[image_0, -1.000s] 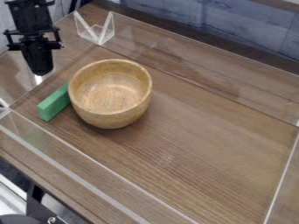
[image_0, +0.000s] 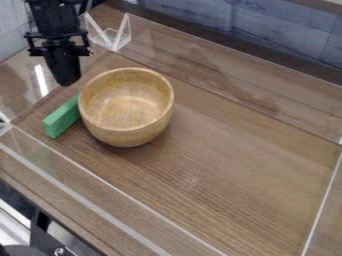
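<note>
My black gripper (image_0: 59, 62) hangs at the top left of the camera view, above and to the left of a wooden bowl (image_0: 126, 105); I cannot tell whether it is open or shut. A green block (image_0: 60, 119) lies against the bowl's lower left side, partly beside its rim.
The wooden table (image_0: 227, 170) is clear across the middle and right. A raised dark edge runs along the top right. A clear plastic triangular piece stands behind the bowl near the top, and clear plastic lines the left.
My gripper has moved to the right, toward the bowl, from the far left edge. The bowl and green block have not visibly moved.
</note>
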